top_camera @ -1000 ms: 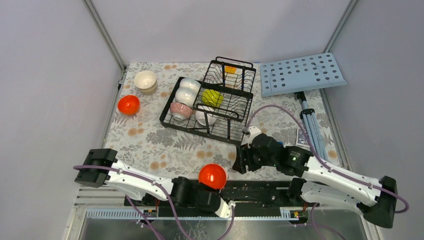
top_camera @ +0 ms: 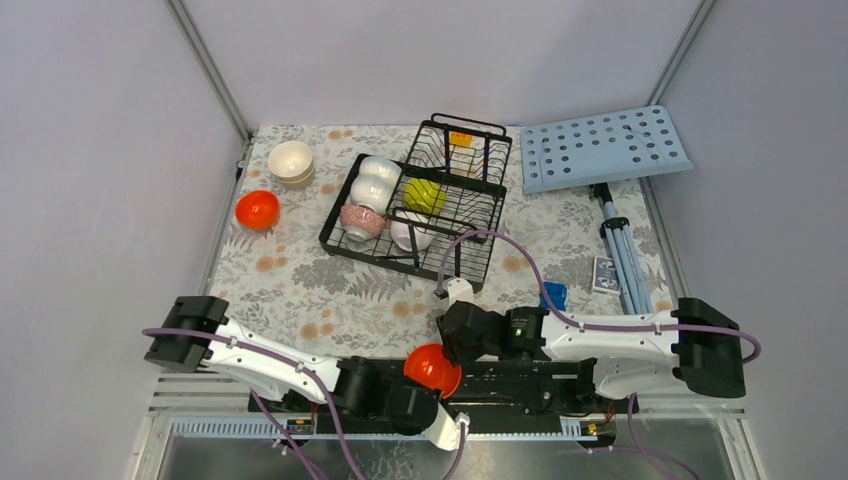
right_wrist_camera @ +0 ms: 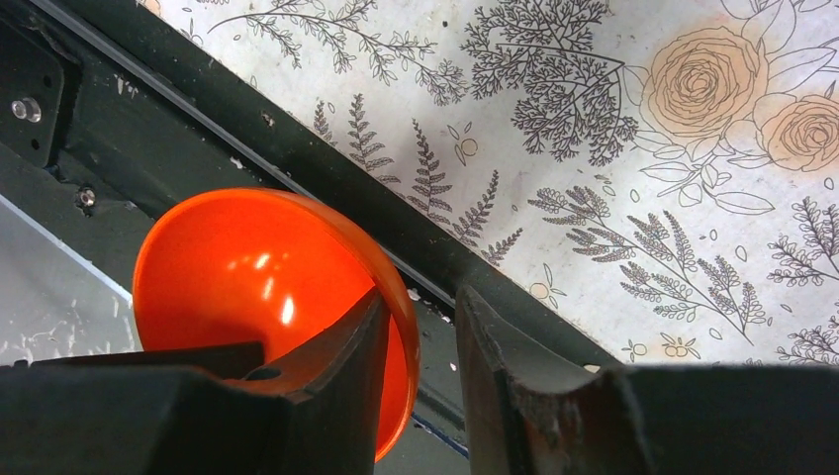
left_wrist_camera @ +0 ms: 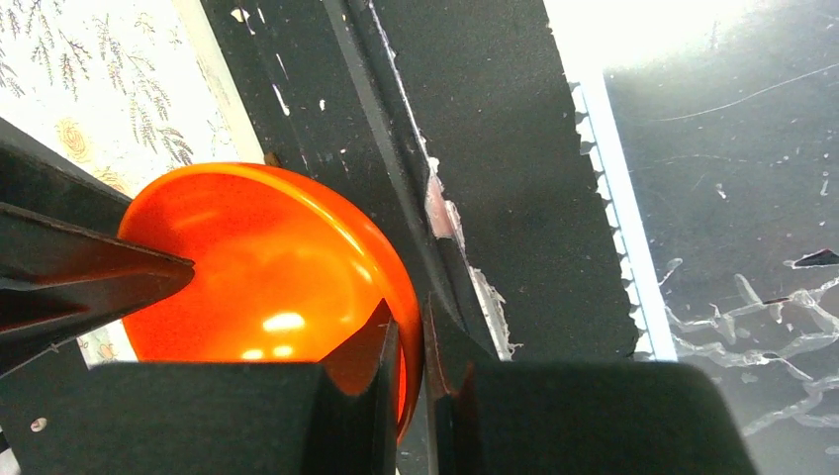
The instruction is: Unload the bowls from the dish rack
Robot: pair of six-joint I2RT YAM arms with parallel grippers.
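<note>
An orange bowl [top_camera: 431, 367] is held up over the front table edge, its inside turned to both wrist cameras. My left gripper is shut on its rim, one finger inside and one outside. From the opposite side, my right gripper straddles another part of the rim; a gap shows between the outer finger and the bowl, so it is open. Behind them stands the black dish rack [top_camera: 383, 263], holding white bowls [top_camera: 370, 192], a pink patterned bowl [top_camera: 361, 222] and a yellow-green bowl [top_camera: 424, 196].
Cream bowls [top_camera: 291, 161] are stacked at the back left, with another orange bowl [top_camera: 257, 209] in front of them. A perforated grey-blue panel [top_camera: 604, 148] occupies the back right. Patterned table is clear between the rack and the left arm.
My right arm has swung left and toward the front, bringing its gripper to the bowl's rim. The bowl in my left gripper has shifted slightly right and toward the front.
</note>
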